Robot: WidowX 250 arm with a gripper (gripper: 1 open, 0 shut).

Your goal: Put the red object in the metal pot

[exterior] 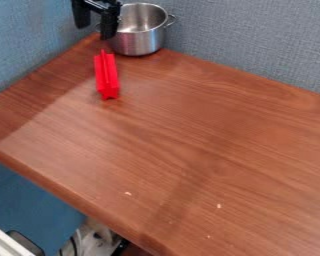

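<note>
The red block (107,76) lies on the wooden table, just in front of the metal pot (139,38) and outside it. The pot stands at the table's far corner, its open top and a wire handle in sight. At the top edge of the picture is my black gripper (95,22), above and to the left of the pot, partly covering its rim. Its two dark fingers are spread apart, with nothing between them. The rest of the arm is out of the picture.
Most of the wooden table (190,150) is bare, apart from tiny pale specks. Blue-grey panels (256,40) rise behind the back and left edges. Cables and a white part show below the table at lower left.
</note>
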